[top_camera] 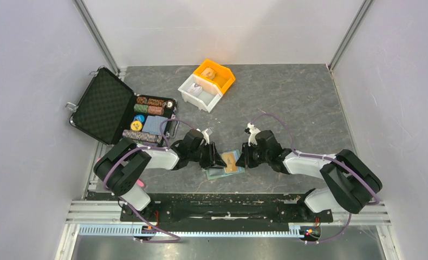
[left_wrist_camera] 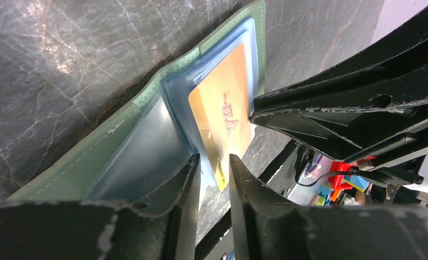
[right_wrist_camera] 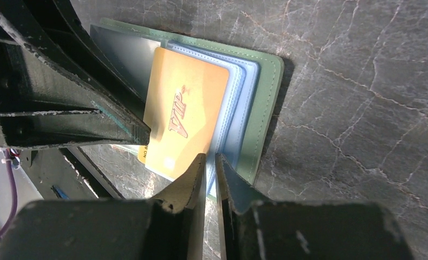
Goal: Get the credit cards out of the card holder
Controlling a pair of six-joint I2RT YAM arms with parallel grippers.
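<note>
The card holder (top_camera: pixel 214 175) lies open on the table, green outside with blue sleeves (right_wrist_camera: pixel 248 103). An orange card (right_wrist_camera: pixel 185 103) shows in the top sleeve, its lower corner sticking out past the sleeve's edge. My left gripper stands narrowly open at that protruding corner, which shows in the gap between its fingertips; whether they touch it is unclear. From the other side my right gripper is open by a slim gap at the outer edge of the sleeves, with blue sleeve visible in the gap. Both grippers face each other across the card.
At the left stands an open black case (top_camera: pixel 101 105) with poker chips. A white bin (top_camera: pixel 205 103) and an orange bin (top_camera: pixel 224 81) sit at the back middle. A pink object (top_camera: pixel 140 183) lies beside the left arm. Free table stretches to the back right.
</note>
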